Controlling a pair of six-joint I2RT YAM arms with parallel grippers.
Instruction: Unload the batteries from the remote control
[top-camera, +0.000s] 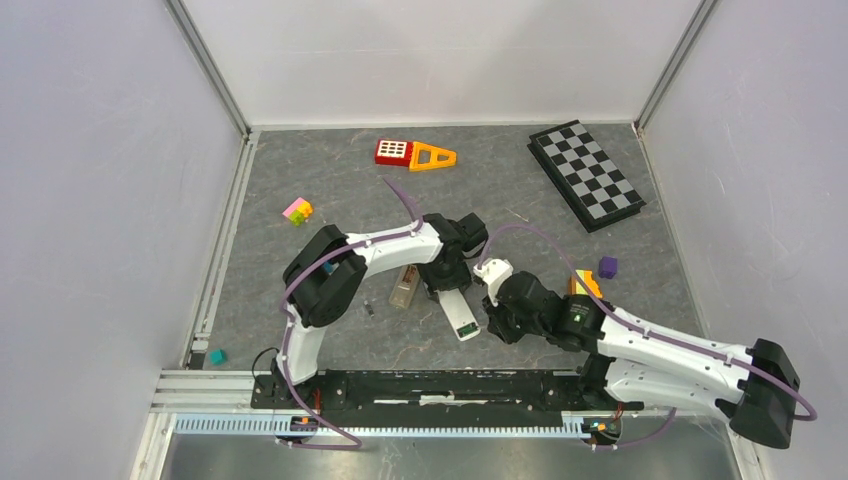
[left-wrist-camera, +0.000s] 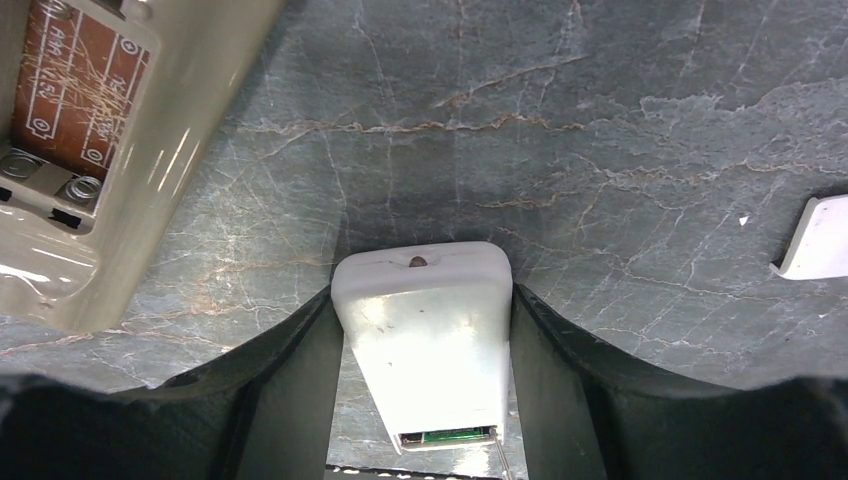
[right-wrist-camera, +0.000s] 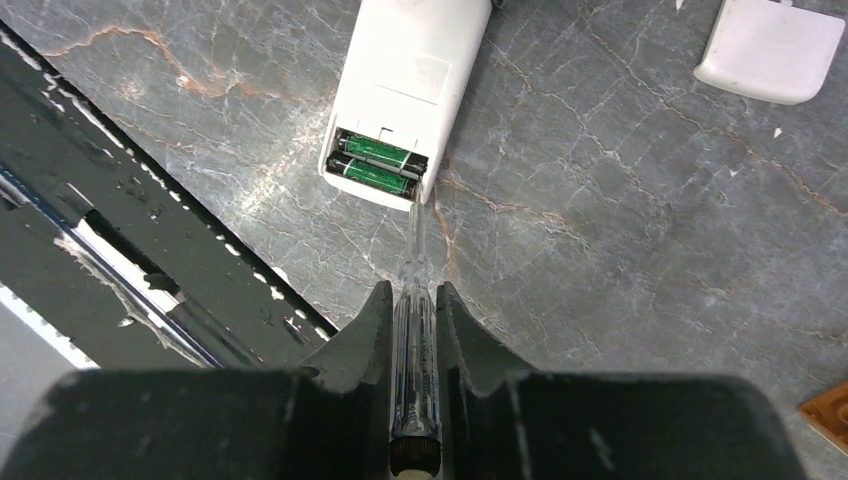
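Note:
A white remote control (top-camera: 457, 311) lies face down near the table's front, its far end pinched by my left gripper. In its uncovered compartment, two green batteries (right-wrist-camera: 378, 162) lie side by side, both inside. My right gripper is shut on a clear-handled screwdriver (right-wrist-camera: 415, 350). The screwdriver's thin tip reaches the compartment's corner, close to one end of the nearer battery; whether it touches cannot be made out. The white battery cover (right-wrist-camera: 772, 48) rests on the table apart from the remote.
A beige remote (left-wrist-camera: 170, 160) with an empty battery bay lies left of the white one. The chessboard (top-camera: 587, 174) is at the back right, and a red and orange toy (top-camera: 415, 154) at the back. Table between remote and cover is clear.

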